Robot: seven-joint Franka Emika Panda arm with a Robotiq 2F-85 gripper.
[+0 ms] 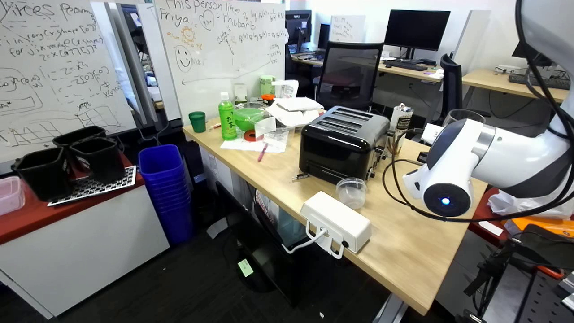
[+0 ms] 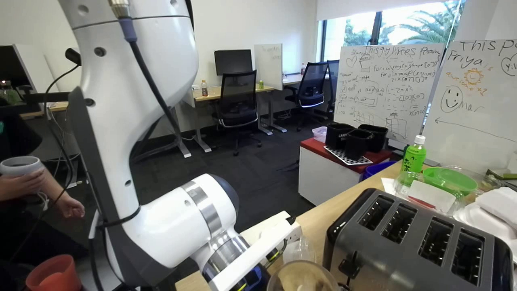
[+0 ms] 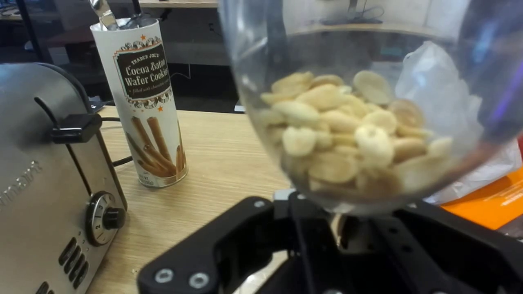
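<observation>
A clear rounded cup (image 3: 360, 130) with peanuts in its lower part fills the upper right of the wrist view. My gripper is shut on it low down, and its black fingers are partly hidden by the cup's bottom. The cup looks upright and off the table. In exterior view 1 only the upper part of the cup (image 1: 465, 114) shows behind my arm, which hides the fingers. Exterior view 2 catches the cup's rim (image 2: 303, 276) at the bottom edge, near the toaster.
The black and silver toaster (image 1: 344, 144) stands beside a tall wafer cookie tin (image 3: 147, 108) with torn foil wrapping sticking out of its top. An empty clear tub (image 1: 351, 194) and a white box (image 1: 336, 220) sit by the table's near edge. Bare tabletop (image 1: 411, 242) lies in front of my arm.
</observation>
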